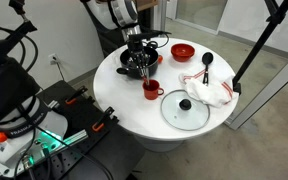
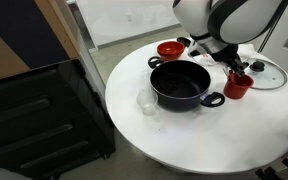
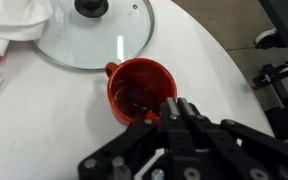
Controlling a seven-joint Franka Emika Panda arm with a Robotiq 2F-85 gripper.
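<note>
A red mug (image 1: 153,90) stands on the white round table, its handle toward the glass lid. My gripper is right at the mug, its fingertips over the near side of the rim in the wrist view. The fingers are close together, and a bit of red (image 3: 151,115) shows beside them. Exterior view 2 also has a little red at the fingertips, just above the mug (image 2: 238,88). The red thing between the fingers is small and mostly hidden, so its shape cannot be made out. Below the fingers, the mug's inside is dark and partly covered.
Behind the gripper sits a black two-handled pot (image 2: 180,82). A glass lid (image 1: 185,110) lies beside the mug. Further back are a red bowl (image 1: 183,52), a dark spoon (image 1: 207,60) and a white and red towel (image 1: 210,90). Clear table lies in front.
</note>
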